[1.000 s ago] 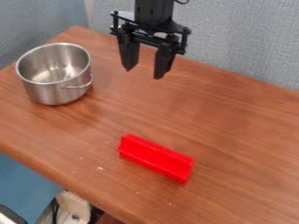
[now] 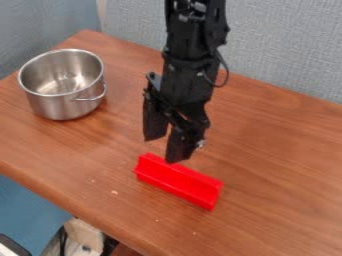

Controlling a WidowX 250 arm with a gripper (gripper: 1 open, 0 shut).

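Observation:
A red bar-shaped block [image 2: 179, 182] lies on the wooden table toward the front. Just above its left end is my black gripper [image 2: 166, 139], hanging down with its two fingers apart and nothing visible between them. A steel pot [image 2: 59, 92] with a wire handle stands at the back left.
The wooden tabletop [image 2: 278, 160] is clear on the right. Padded grey walls rise behind and to the left. The table's edge runs along the front left, with a blue surface and some clutter below it.
My gripper has come down from the back of the table to just over the red block and has turned. The block and pot have not moved.

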